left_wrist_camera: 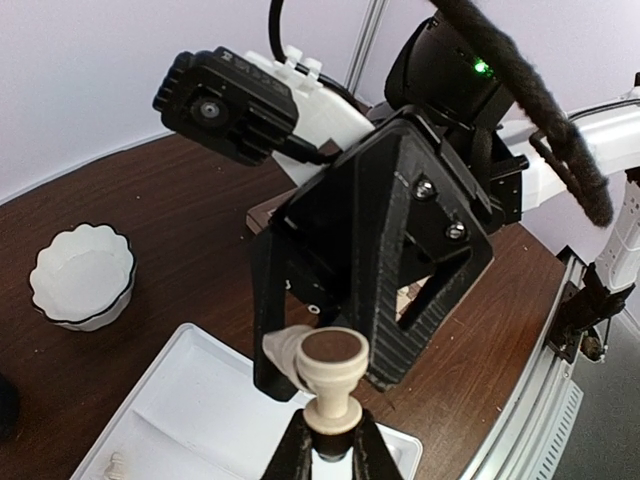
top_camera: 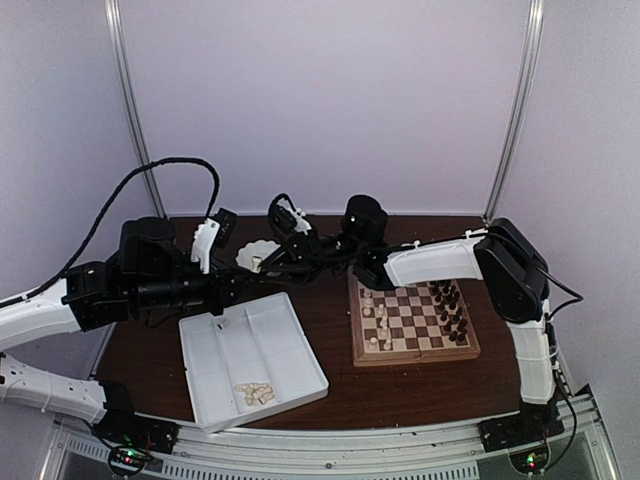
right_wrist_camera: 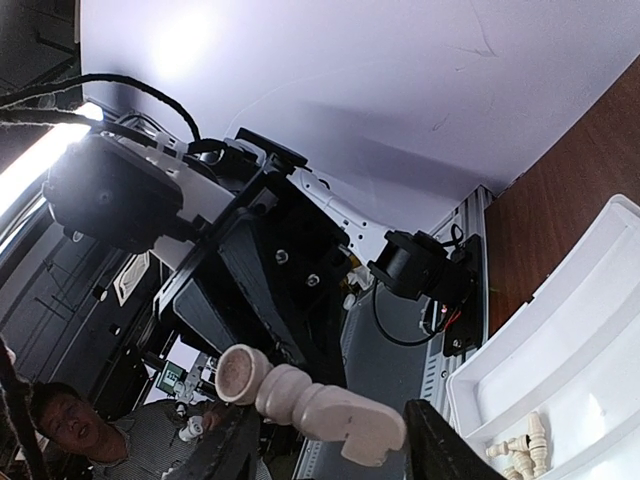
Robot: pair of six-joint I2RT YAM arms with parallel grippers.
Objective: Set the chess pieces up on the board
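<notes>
A white chess piece (left_wrist_camera: 331,370) is held in the air by my left gripper, shut on the end away from its dark base. My right gripper (top_camera: 262,268) meets it over the tray; in the left wrist view its fingers stand apart just behind the piece. A second white piece (right_wrist_camera: 325,405) is held crosswise between the right fingers in the right wrist view. The board (top_camera: 408,350) on the right holds black pieces and several white ones. More white pieces (top_camera: 254,393) lie in the white tray (top_camera: 285,335).
A white scalloped bowl (left_wrist_camera: 82,275) stands behind the tray, partly hidden by the grippers in the top view. Both arms span the table's middle at height. Bare wood surrounds the board and tray.
</notes>
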